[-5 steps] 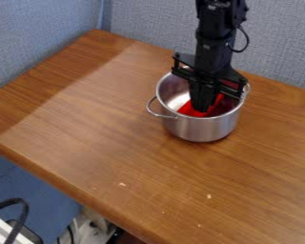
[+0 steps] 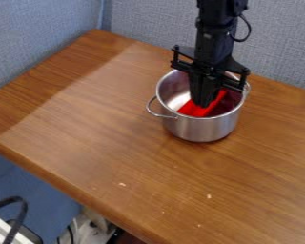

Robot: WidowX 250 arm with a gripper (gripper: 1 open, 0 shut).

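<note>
A steel pot [image 2: 193, 128] with wire side handles stands on the wooden table [image 2: 104, 162], right of its middle toward the back. A red object [image 2: 197, 110] lies inside it. My black gripper [image 2: 206, 95] points down into the pot over the red object. Its fingertips are dark and partly hidden in the pot, so whether they are apart or hold anything is unclear.
Grey padded panels stand behind the table and to its left. The table's left and front parts are bare. Cables and some white equipment [image 2: 0, 229] sit below the table's edge at the lower left.
My gripper has shifted very slightly within the pot. The pot stands in the same place.
</note>
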